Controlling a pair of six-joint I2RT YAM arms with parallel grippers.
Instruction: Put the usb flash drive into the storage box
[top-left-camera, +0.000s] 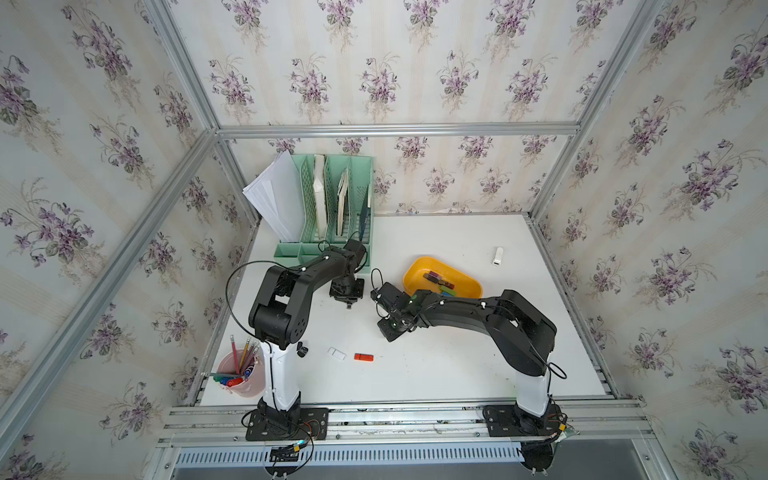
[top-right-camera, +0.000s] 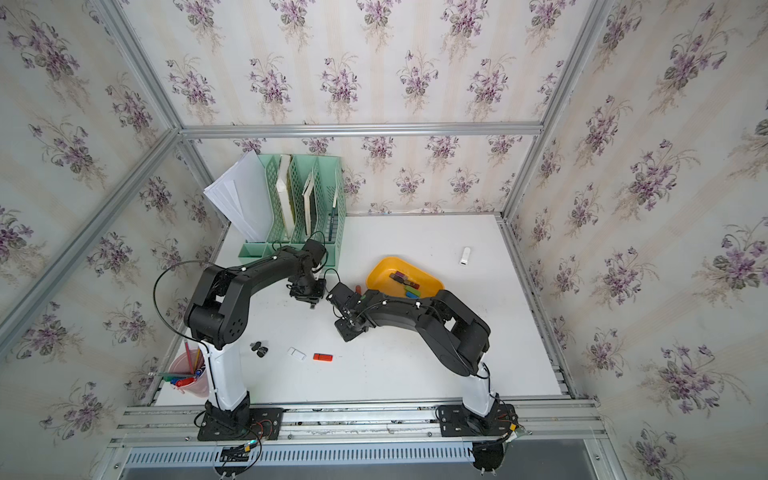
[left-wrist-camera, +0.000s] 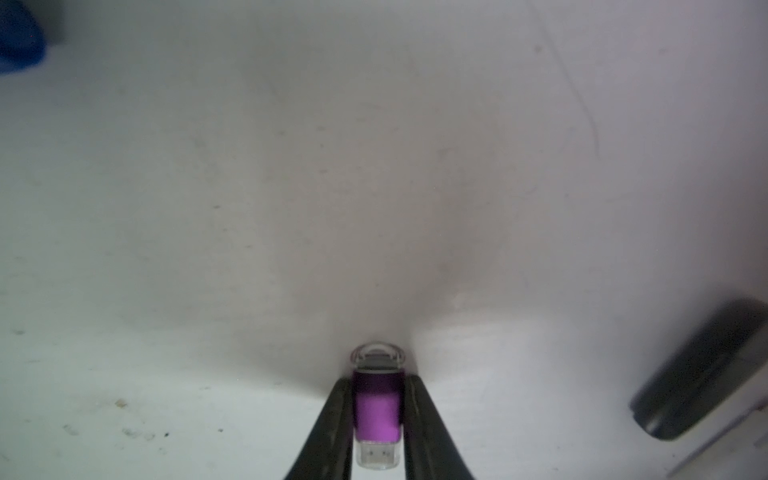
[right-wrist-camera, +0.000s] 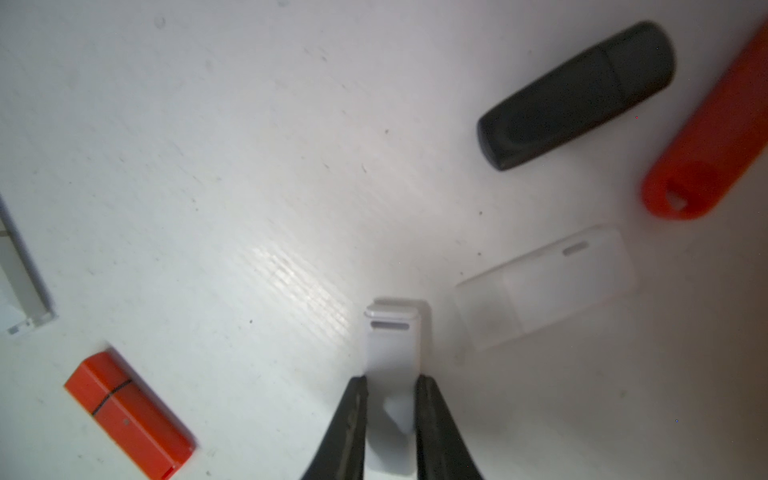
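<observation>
A small purple flash drive with a clear end sits between the fingers of my left gripper, which is shut on it just over the white table. At my right gripper, the fingers stand one on each side of a white flash drive lying on the table. They are close against its sides, and I cannot tell whether they press on it. The yellow storage box stands behind the right arm, several coloured drives inside it. In the top views both drives at the grippers are mostly hidden.
Near the right gripper lie a black drive, a translucent drive and red drives, one red drive at lower left. A green rack stands behind the left arm, a pencil cup at front left.
</observation>
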